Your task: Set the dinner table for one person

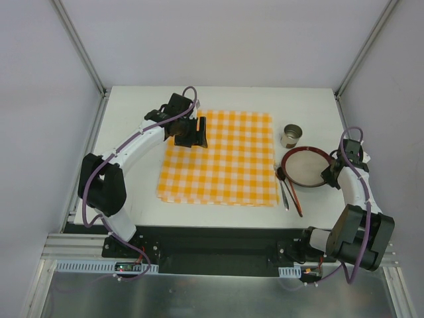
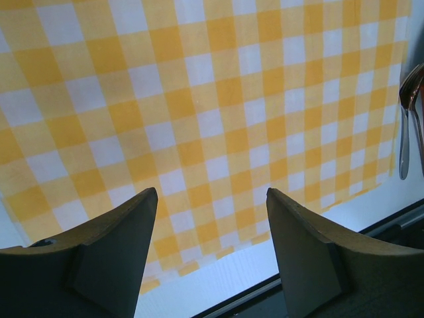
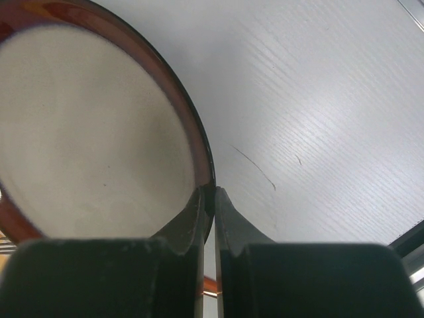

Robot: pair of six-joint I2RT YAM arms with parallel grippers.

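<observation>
A yellow checked placemat (image 1: 218, 159) lies on the white table. Right of it are a red-rimmed plate (image 1: 303, 165), a metal cup (image 1: 291, 136), and fork, spoon (image 2: 406, 126) and a red-handled utensil (image 1: 295, 199). My right gripper (image 1: 329, 173) is shut on the plate's right rim; the right wrist view shows the rim (image 3: 192, 126) between its fingertips. My left gripper (image 1: 195, 132) hangs open over the upper left of the placemat, with cloth visible between and beyond its fingers.
The cup stands just behind the plate, and the cutlery lies close along the plate's left. Bare table shows at the back, along the left and at the front right. Frame rails and walls bound both sides.
</observation>
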